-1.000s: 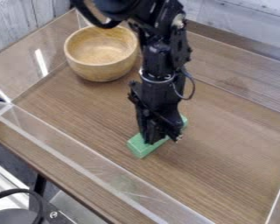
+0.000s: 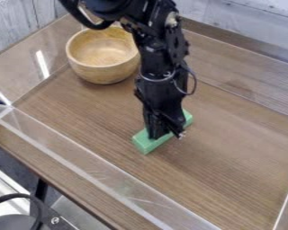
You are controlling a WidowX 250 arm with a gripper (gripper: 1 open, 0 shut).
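A green block (image 2: 148, 142) lies on the wooden table at the middle of the camera view. My black gripper (image 2: 161, 128) is lowered onto it from above and covers much of it. The fingertips are dark and overlap one another, so whether anything is between them is hidden.
A tan wooden bowl (image 2: 101, 67) sits at the upper left. The table (image 2: 219, 180) is clear to the right and front. Clear strips run along its edges, and some black hardware shows beyond the lower left edge.
My gripper has shifted a little to the left and changed its tilt slightly. The green block stays in about the same place.
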